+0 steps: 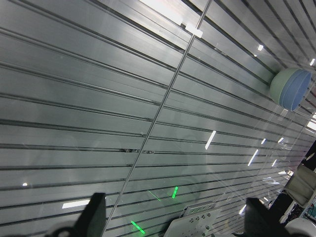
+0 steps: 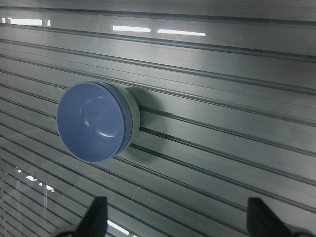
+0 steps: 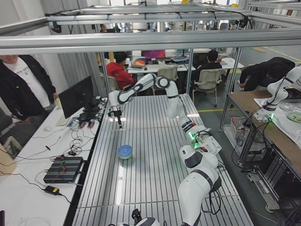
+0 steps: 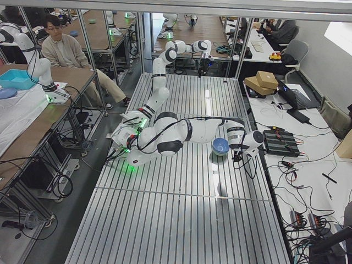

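Note:
A stack of bowls (image 3: 125, 151), blue on top of pale green, stands on the slatted metal table (image 4: 165, 225). The same bowls (image 1: 289, 89) appear at the upper right of the left wrist view, and the stack (image 2: 94, 121) sits left of centre in the right wrist view. One gripper (image 3: 116, 115) hangs over the far left part of the table, beyond the bowls; another (image 4: 237, 155) is at the far end of the table in the camera right view. Both wrist views show dark fingertips (image 1: 94, 212) spread wide at the lower corners, with nothing between them; both grippers are open.
A side desk (image 3: 42, 188) with a monitor, black boxes and cables runs along the table's edge. A second bench (image 3: 254, 103) with another arm stands opposite. Aluminium frame bars cross overhead. The table around the bowls is clear.

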